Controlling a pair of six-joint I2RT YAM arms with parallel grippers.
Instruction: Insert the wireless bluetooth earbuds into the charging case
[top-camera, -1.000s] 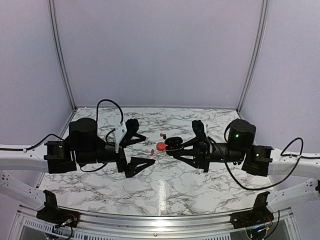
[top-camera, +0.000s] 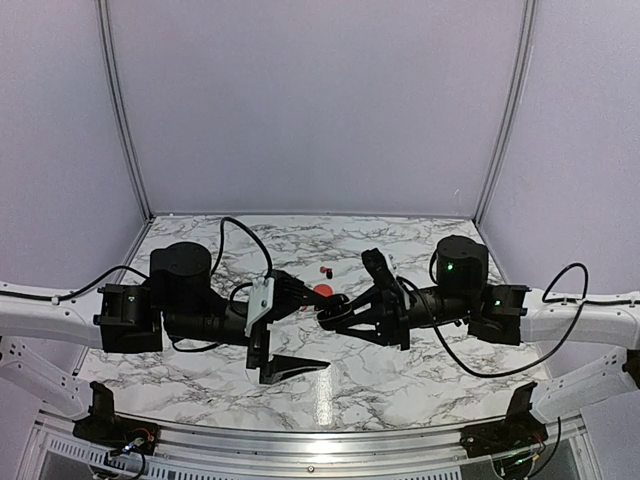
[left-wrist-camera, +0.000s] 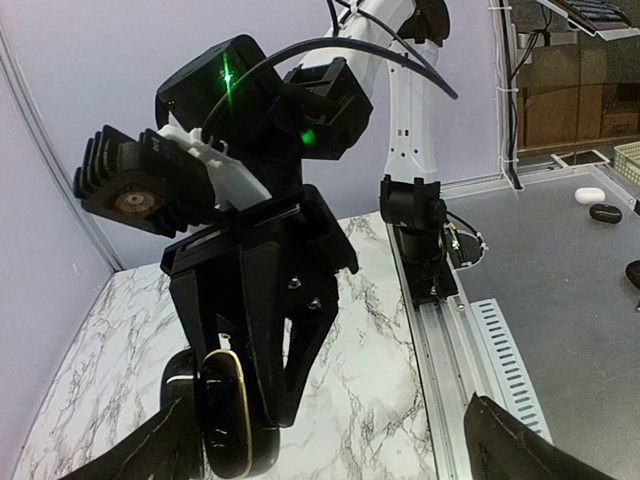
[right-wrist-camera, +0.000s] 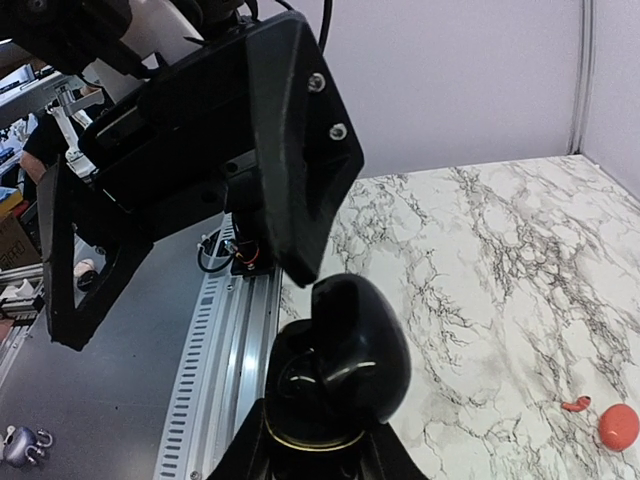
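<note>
My right gripper (top-camera: 346, 322) is shut on the black charging case (top-camera: 331, 310), held above the table. In the right wrist view the case (right-wrist-camera: 300, 365) shows its glossy lid tilted open and a gold rim line. My left gripper (top-camera: 326, 331) stands open just left of the case. One left finger (right-wrist-camera: 295, 215) reaches close above the raised lid; whether they touch cannot be told. The left wrist view shows the case (left-wrist-camera: 230, 425) near the left finger. A small red piece (right-wrist-camera: 576, 404) lies on the table; whether it is an earbud is unclear.
Behind the case lie a red round object (top-camera: 323, 290) and small red and dark pieces (top-camera: 327, 271). The marble-patterned table (top-camera: 420, 390) is bare at the front. A metal rail (top-camera: 310, 440) runs along the front edge.
My left gripper has moved right to the case, its upper finger now beside the lid. The right gripper shifted slightly left and down with the case.
</note>
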